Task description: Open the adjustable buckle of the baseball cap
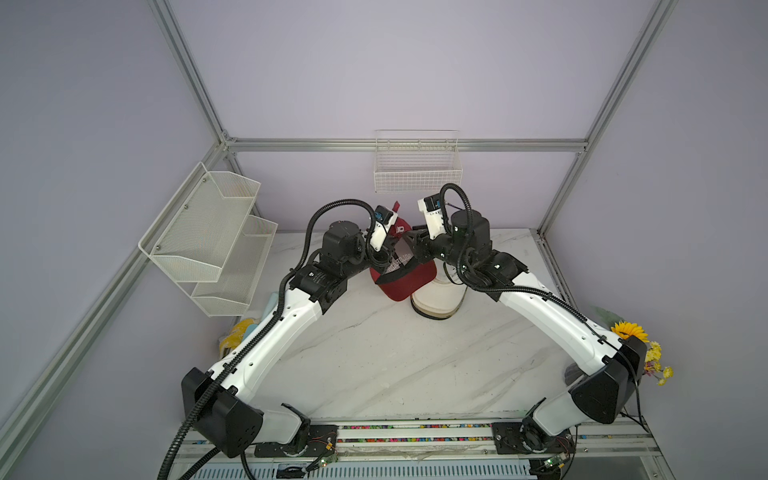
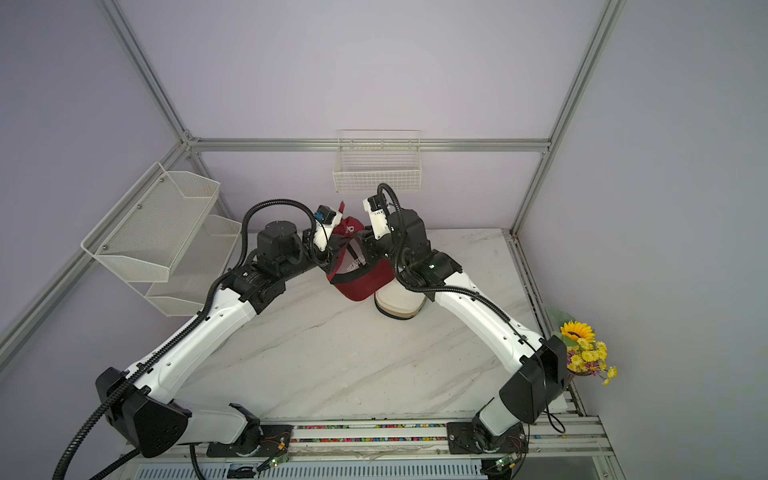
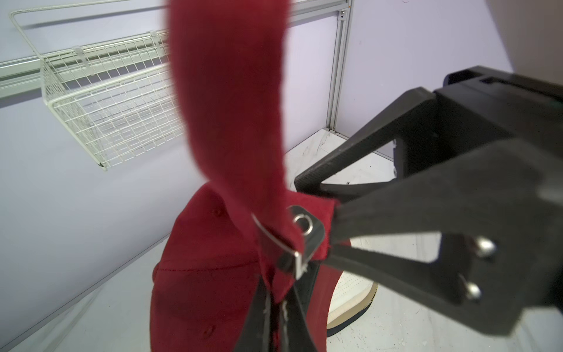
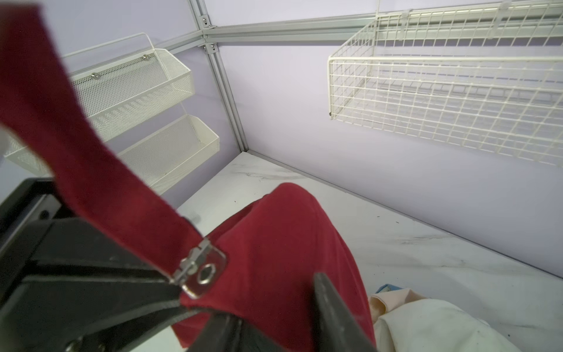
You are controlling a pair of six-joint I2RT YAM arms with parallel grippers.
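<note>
The red baseball cap hangs between my two grippers, its open underside facing the top views. Its red strap stands up in front of the left wrist camera. The buckle, a metal clasp with an eyelet beside it, sits at the strap's base. My left gripper is shut, with thin red cloth running down between its fingertips just below the clasp. My right gripper stands part open at the cap's edge, red fabric within the gap. Whether the clasp is unlatched cannot be told.
A cream cap lies on the table just right of the red cap. Wire basket hangs on the back wall, mesh shelves on the left wall. The front of the table is clear.
</note>
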